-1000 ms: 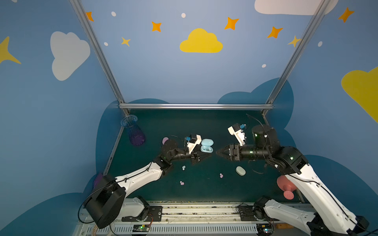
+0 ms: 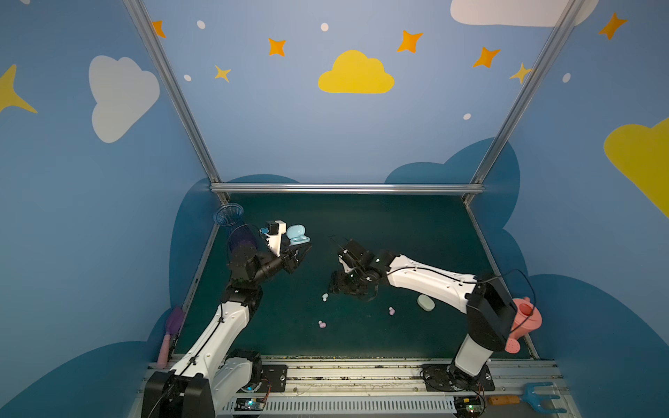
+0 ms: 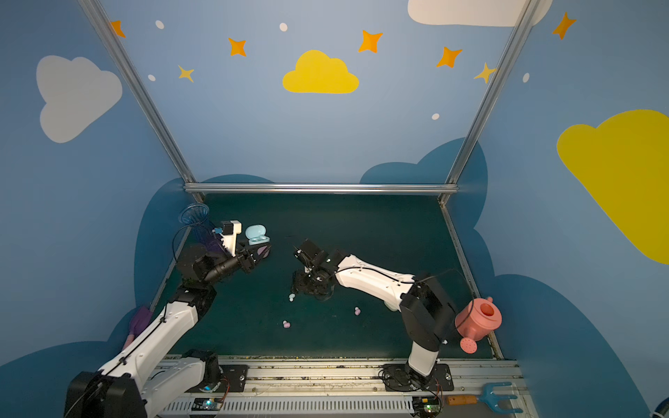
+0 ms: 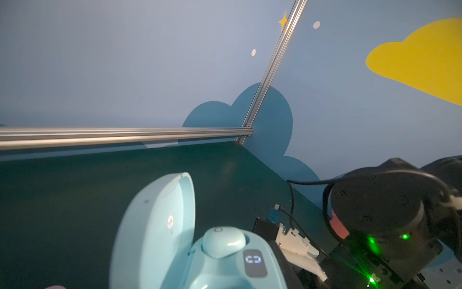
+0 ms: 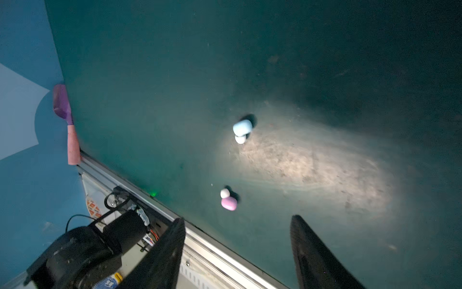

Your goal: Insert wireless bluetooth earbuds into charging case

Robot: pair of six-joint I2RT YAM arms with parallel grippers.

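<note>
The light-blue charging case [image 2: 296, 230] is held up with its lid open by my left gripper [image 2: 307, 246]. In the left wrist view, one blue earbud [image 4: 223, 242] sits in the case's far socket, and the lit display [image 4: 254, 263] shows beside it; the near socket is cut off. My right gripper points down over the mat, open and empty. Ahead of its fingers lies a loose blue earbud [image 5: 242, 128] with a white tip. Nearer to them is a pink earbud [image 5: 229, 203]; another pink earbud [image 2: 391, 311] lies to the right.
A pale closed case [image 2: 425, 302] lies beneath the right arm's side. The pink watering can [image 2: 526, 315] stands at the right wall, a purple shovel [image 2: 173, 320] at the left. A clear vase [image 2: 229, 214] is back left, partly behind the left arm. The back centre is bare.
My left gripper has carried the case left and back. My right gripper has swung left from the right side and turned down toward the loose blue earbud. The case display has lit up.
</note>
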